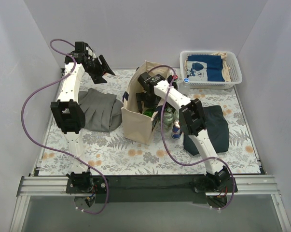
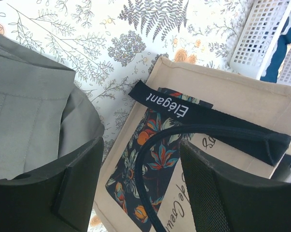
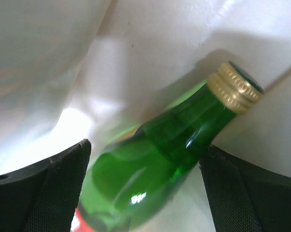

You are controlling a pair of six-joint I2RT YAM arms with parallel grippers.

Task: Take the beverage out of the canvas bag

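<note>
The cream canvas bag (image 1: 137, 126) stands with its mouth up in the middle of the table. Down inside it lies a green glass bottle (image 3: 150, 164) with a gold cap, tilted in the right wrist view. My right gripper reaches into the bag and is open, its fingers to either side of the bottle, with no grip on it showing. My left gripper (image 1: 103, 72) hangs over the table left of the bag, its fingers apart and nothing between them. In the left wrist view the bag's printed side (image 2: 157, 140) and dark strap (image 2: 208, 128) show beyond its fingers.
Right of the bag stand a blue can (image 1: 176, 129), glass jars (image 1: 168, 118) and clear bottles. A white basket (image 1: 210, 85) with cloth sits at the back right. Folded grey bags (image 1: 99, 108) lie left, a dark one (image 1: 214, 130) right. The front table is clear.
</note>
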